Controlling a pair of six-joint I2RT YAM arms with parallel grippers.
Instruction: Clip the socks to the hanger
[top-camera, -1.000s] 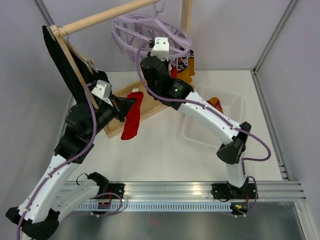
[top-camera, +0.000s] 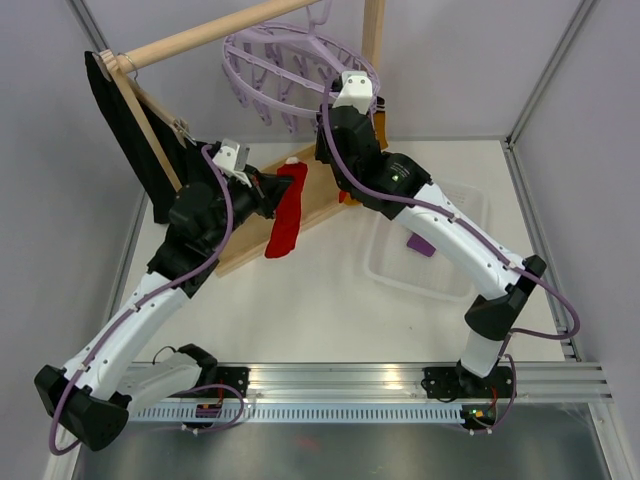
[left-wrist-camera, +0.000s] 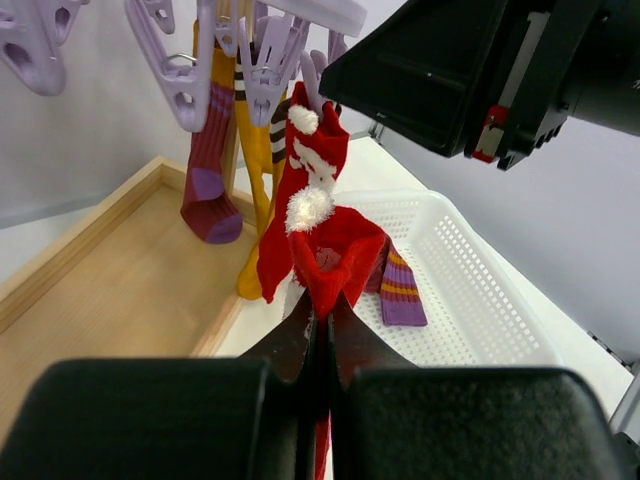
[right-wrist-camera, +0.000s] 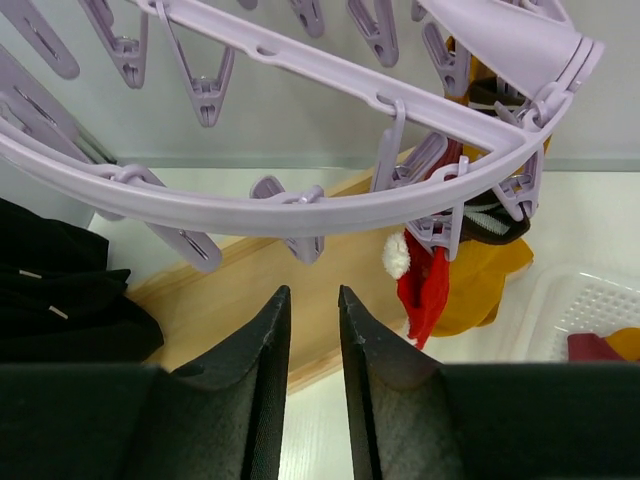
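My left gripper is shut on a red sock with white trim, which hangs below it. The lilac clip hanger hangs from the wooden frame. Several socks hang on its right side: a red Santa sock, a mustard sock and, in the left wrist view, a maroon-purple sock. My right gripper is at the hanger's front rim, facing empty clips in its own view, its fingertips apart with nothing visible between them.
A white bin with loose socks stands at the right. Black fabric drapes over the left of the wooden frame. The front middle of the white floor is clear.
My right gripper and arm have moved rightward across the hanger. My left gripper has moved back and slightly right with the red sock.
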